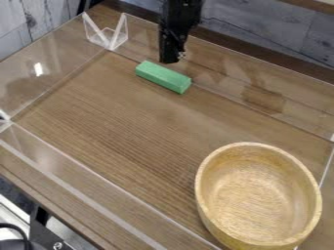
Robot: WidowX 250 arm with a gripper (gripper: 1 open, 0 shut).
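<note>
A green block (pixel 162 76) lies flat on the wooden table near its back, left of centre. My black gripper (pixel 174 53) hangs just behind and above it at the top of the view, apart from the block. It looks shut, with nothing visible between its fingers, though it is small and dark here.
A round wooden bowl (pixel 257 195) sits at the front right of the table. A clear plastic V-shaped piece (pixel 107 31) stands at the back left, near the wall. The middle and right back of the table are clear.
</note>
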